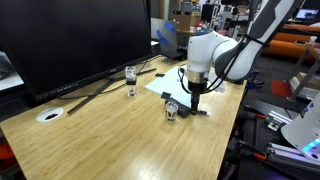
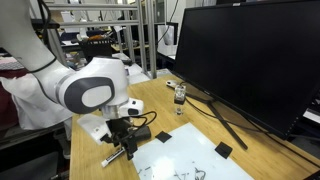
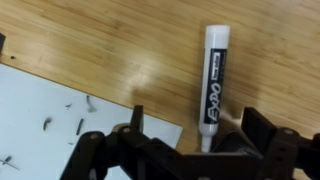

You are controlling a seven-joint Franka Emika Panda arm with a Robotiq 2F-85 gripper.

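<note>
A white marker with a black label [image 3: 214, 85] lies on the wooden table in the wrist view. My gripper is open over it; the marker's lower end runs between the spread fingers, nearer the right one, and nothing is gripped. A white board [image 3: 70, 125] with small dark marks lies to the left of the marker. From the side, my gripper [image 1: 192, 106] points down close to the tabletop. A dark rounded object [image 3: 232, 141] is partly hidden behind the gripper by the marker's lower end.
A small clear container [image 1: 171, 112] stands near the gripper, and a clear bottle [image 2: 180, 95] stands by the monitor [image 2: 245, 60]. A dark cylinder [image 2: 141, 133] lies close to the arm. The table's left half [image 1: 80, 140] in the first exterior view is largely bare.
</note>
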